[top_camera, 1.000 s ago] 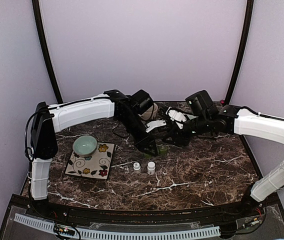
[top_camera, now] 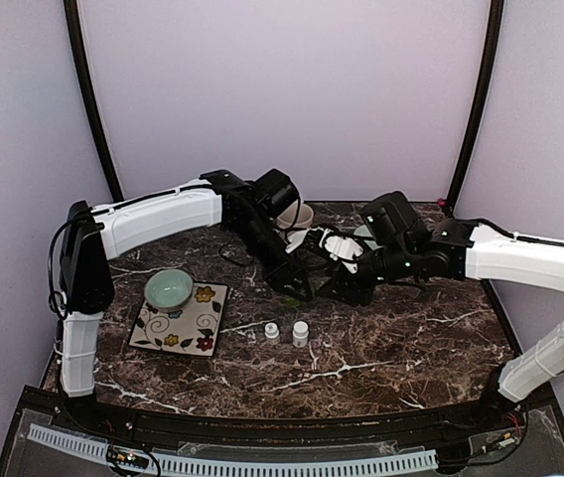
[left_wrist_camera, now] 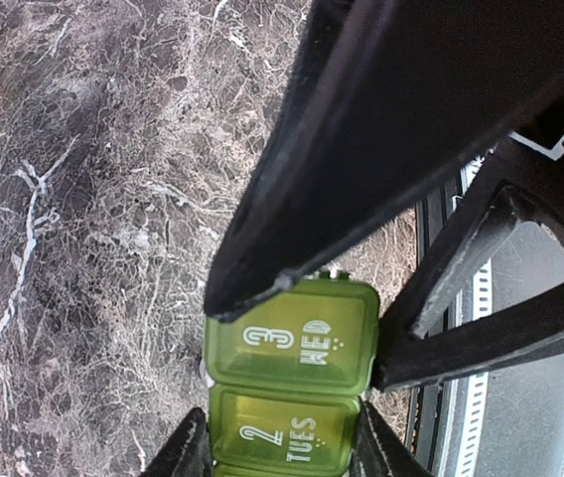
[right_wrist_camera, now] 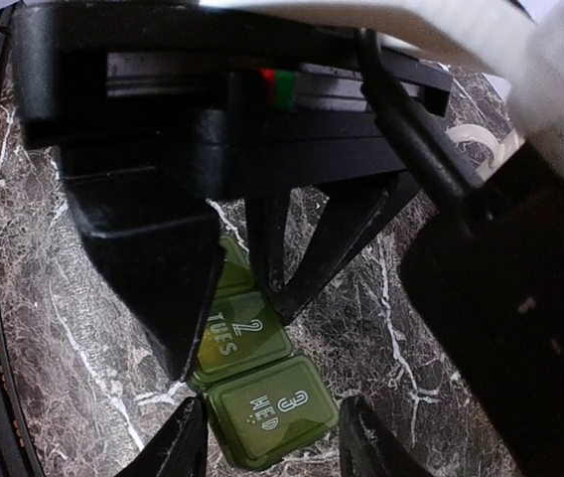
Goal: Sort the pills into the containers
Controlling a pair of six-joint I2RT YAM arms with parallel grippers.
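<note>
A green pill organizer [left_wrist_camera: 292, 338], with lids reading TUES 2 and WED 3, hangs over the middle of the table, my left gripper shut on it. My right gripper is at its WED end in the right wrist view, fingers open around that end; in the left wrist view its black body covers the upper right. Two white pill bottles [top_camera: 301, 334] [top_camera: 272, 334] stand on the table just in front of the grippers.
A flowered tray [top_camera: 205, 328] with a pale green bowl [top_camera: 169, 288] lies at the left. A cream cup [top_camera: 296, 214] and another dish, partly hidden, stand behind the arms. The front right of the marble table is clear.
Over the last second my right gripper has come left and down to the organizer. My left arm has shifted slightly back and left with the organizer. The bottles have not moved.
</note>
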